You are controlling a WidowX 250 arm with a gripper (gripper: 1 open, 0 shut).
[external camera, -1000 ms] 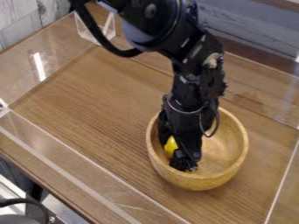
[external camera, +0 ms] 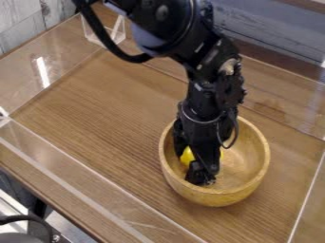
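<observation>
A tan round bowl sits on the wooden table at the lower right. The black arm reaches down from the top into it, its gripper low inside the left part of the bowl. A small yellow object is among the dark fingers, partly hidden by them. Whether the fingers are closed on it I cannot tell.
The wooden table is clear to the left of the bowl. A clear container stands at the back left, near the wall. A black cable crosses the lower-left corner.
</observation>
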